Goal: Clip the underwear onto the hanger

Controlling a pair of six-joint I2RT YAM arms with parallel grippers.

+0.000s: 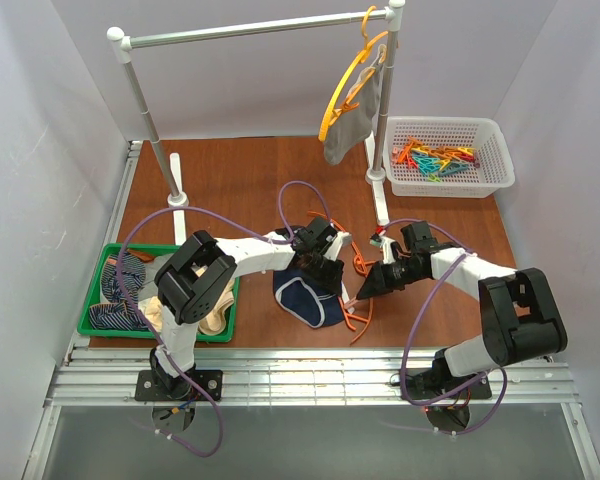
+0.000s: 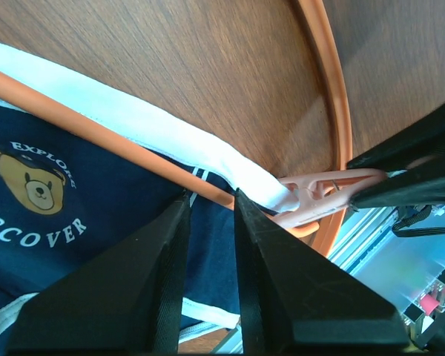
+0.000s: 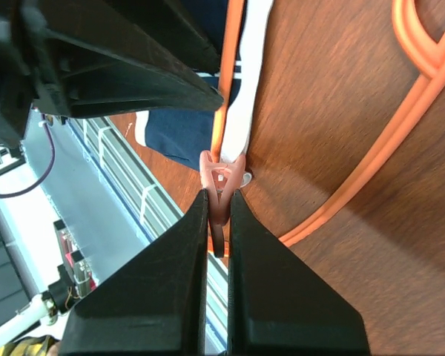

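Note:
Navy underwear (image 2: 74, 193) with white waistband and bear print lies on the table, the orange hanger's bar (image 2: 119, 148) along its waistband. A pink clip (image 3: 221, 185) sits at the waistband's end on the bar. My right gripper is shut on the clip's handles, beside the underwear in the top view. My left gripper hovers over the underwear by the bar near the clip; its fingers are part open, with nothing clearly held between them.
A green bin (image 1: 95, 310) of clothes is at left, a white basket (image 1: 490, 170) of clips at back right. A rack (image 1: 250, 30) carries a yellow hanger with grey cloth. More orange hanger pieces lie right of the underwear.

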